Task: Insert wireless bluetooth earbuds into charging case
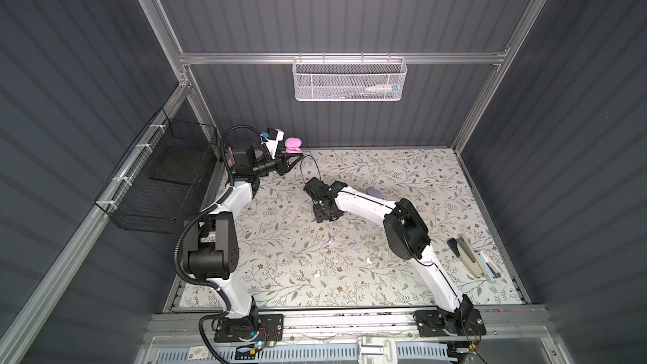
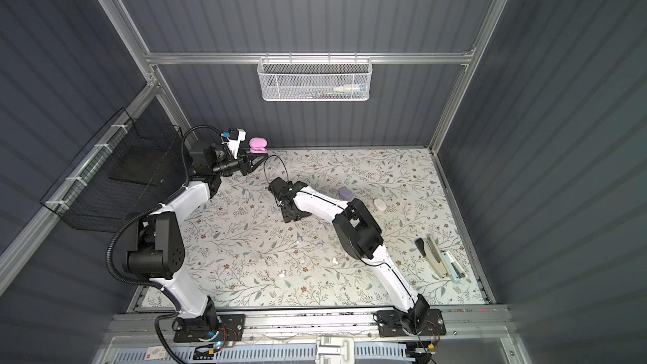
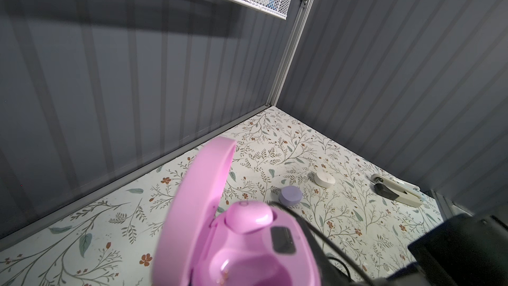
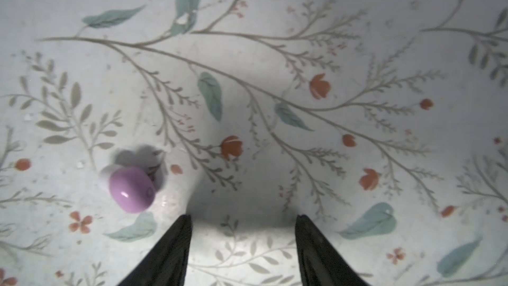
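Up at the back left, my left gripper (image 1: 294, 157) is shut on the pink charging case (image 1: 293, 143), whose lid stands up. In the left wrist view one socket of the case (image 3: 254, 257) holds a rounded pink earbud (image 3: 248, 217), while the nearer socket looks empty. A second pink earbud (image 4: 132, 188) lies on the patterned table, left of and beyond the fingertips of my right gripper. Those fingers stand apart with only tabletop showing between them. In the top views the right arm hides this earbud.
Purple earbuds (image 1: 331, 238) and white earbuds (image 1: 368, 261) lie scattered nearer the front. A purple case (image 2: 345, 193) and a white case (image 2: 380, 204) sit behind the right arm. Stationery (image 1: 475, 259) rests at the right edge. The back right is clear.
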